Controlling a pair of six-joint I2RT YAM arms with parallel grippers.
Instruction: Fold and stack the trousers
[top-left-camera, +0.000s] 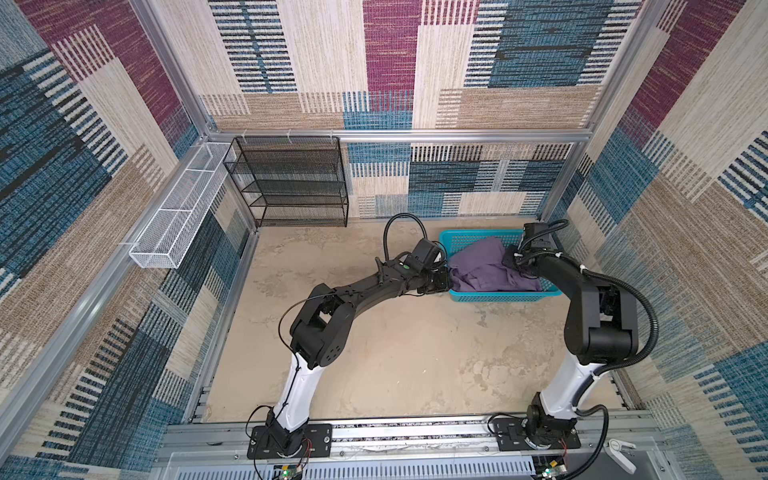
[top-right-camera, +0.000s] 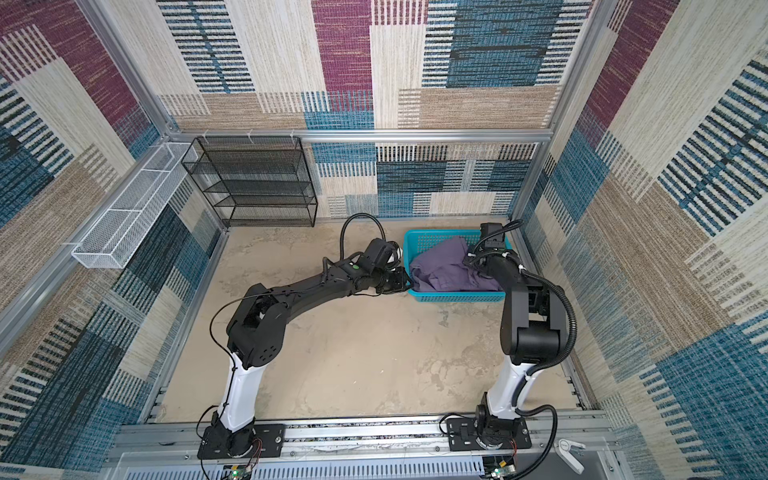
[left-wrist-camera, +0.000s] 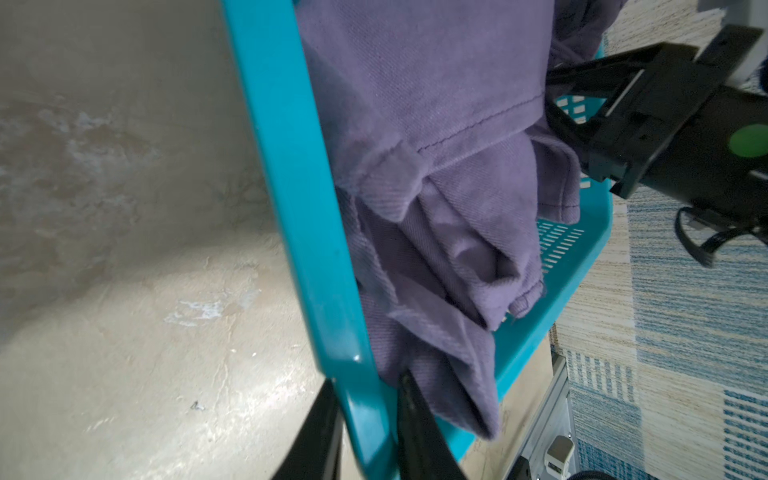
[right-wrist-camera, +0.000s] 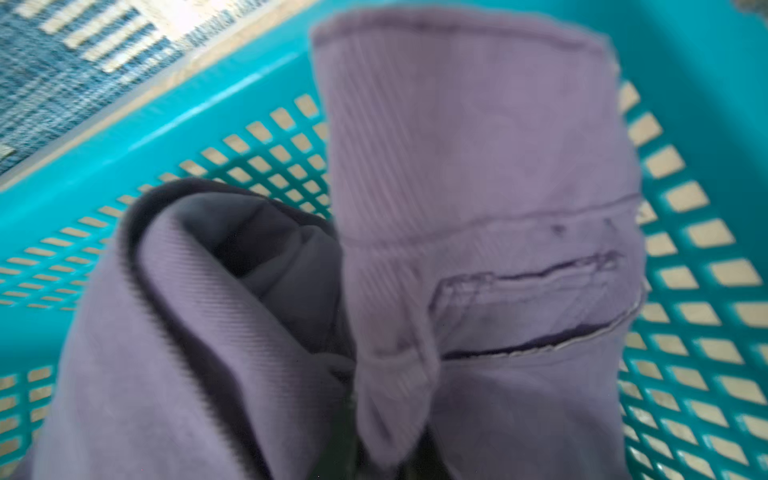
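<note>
Purple trousers (top-left-camera: 484, 264) lie bunched in a teal basket (top-right-camera: 456, 297). My left gripper is shut on the basket's near-end rim (left-wrist-camera: 296, 200), its fingertips either side of it. My right gripper is down in the basket at a folded waistband (right-wrist-camera: 488, 120) with stitched slots and a loop; cloth sits between its fingertips, which are mostly hidden, so how far they are closed is unclear.
A black wire rack (top-left-camera: 286, 184) hangs at the back left, a white wire shelf (top-left-camera: 180, 208) along the left wall. The left and front floor (top-left-camera: 384, 360) is clear apart from the arms.
</note>
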